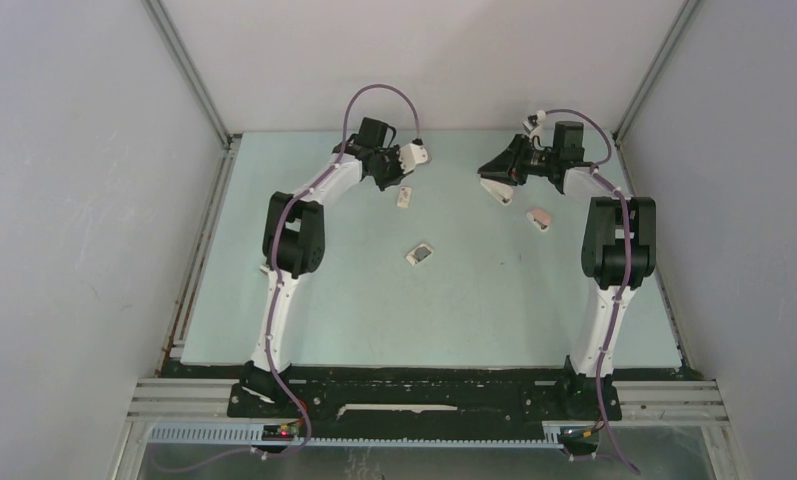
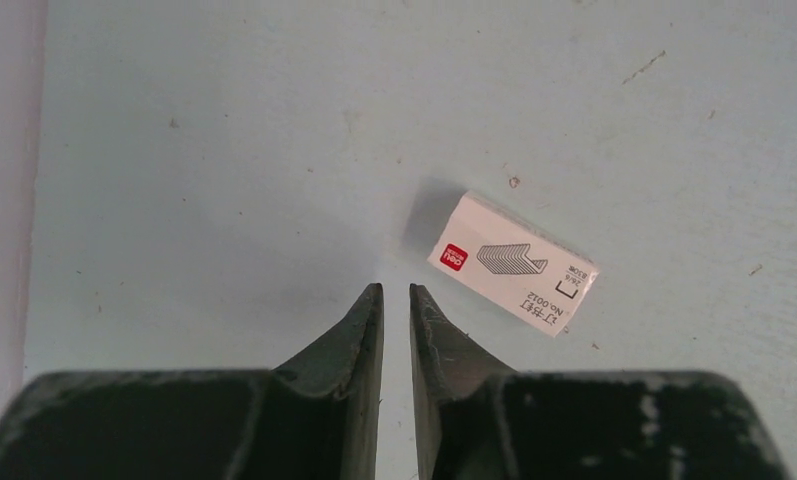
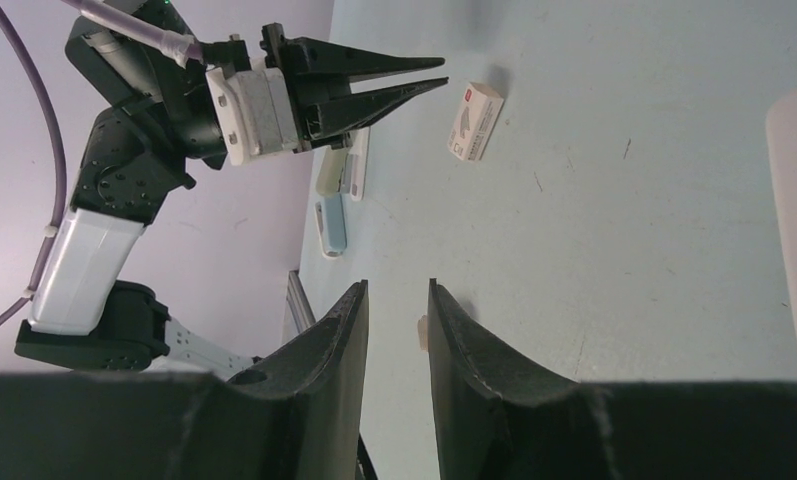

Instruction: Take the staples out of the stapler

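A small staple box [image 1: 403,197] lies just below my left gripper; in the left wrist view its printed top [image 2: 514,262] shows, with nothing visible between the nearly closed fingertips. My right gripper is at the back right, partly open with nothing seen between its tips, over a long pale object [image 1: 496,192], partly hidden in the top view. I cannot tell which object is the stapler.
A pink-and-white item [image 1: 539,219] lies right of centre, and a pale item with a dark middle [image 1: 420,253] at centre. Several items, including a blue one [image 3: 332,225], lie at the left. The front middle is clear.
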